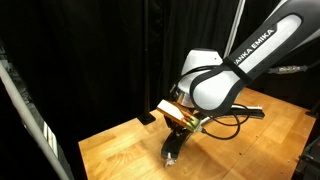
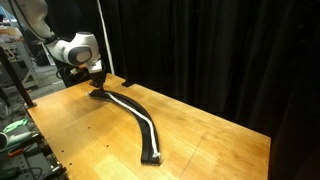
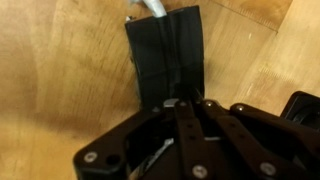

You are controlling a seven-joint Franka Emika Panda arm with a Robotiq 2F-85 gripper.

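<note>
A long, curved black strip [image 2: 135,108] with a white line along it lies on the wooden table, and its near end [image 1: 172,150] shows in the first exterior view. At that end my gripper [image 1: 178,134] points down on the strip. Seen from the second exterior view, the gripper [image 2: 103,87] is at the strip's far left end. The wrist view has the black material [image 3: 165,50] running in under the gripper, whose fingers are close together on it. A short white piece [image 3: 155,7] shows at the top edge there. The dark fingers partly hide the grasp.
A small black object [image 1: 146,118] sits at the table's back edge, near the dark curtain. Bare wooden table [image 2: 210,125] stretches to the right of the strip. A dark cable [image 1: 232,128] loops beside the arm.
</note>
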